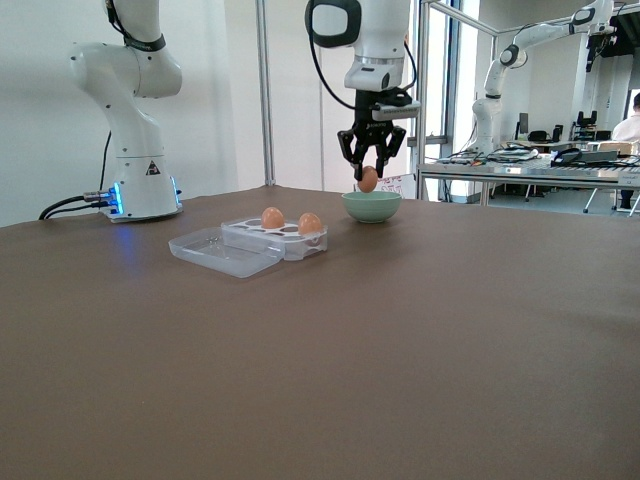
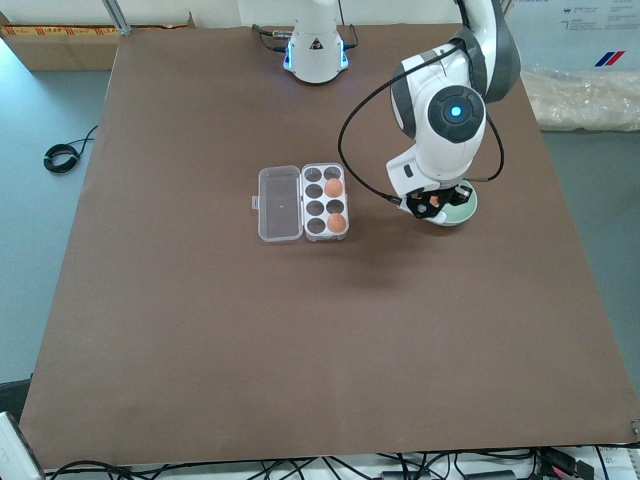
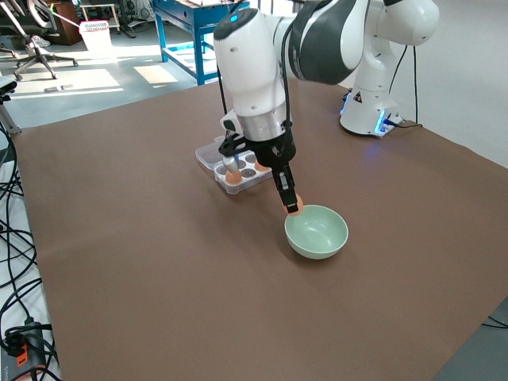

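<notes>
My gripper [image 1: 369,170] is shut on an orange egg [image 1: 368,181], held just over a pale green bowl [image 1: 370,208]. In the right view the bowl [image 3: 316,236] sits below and slightly right of the egg; in the left view the bowl [image 2: 462,213] is partly hidden by the gripper. An open clear plastic egg carton [image 2: 325,199] lies to the left of the bowl, with two eggs in it, one egg [image 2: 333,187] toward the back and one [image 2: 336,222] toward the front.
The brown table [image 2: 310,340] is clear across its front and middle. A white robot base [image 2: 315,55] with cables stands at the back edge. Cables run along the table's near edge in the left view.
</notes>
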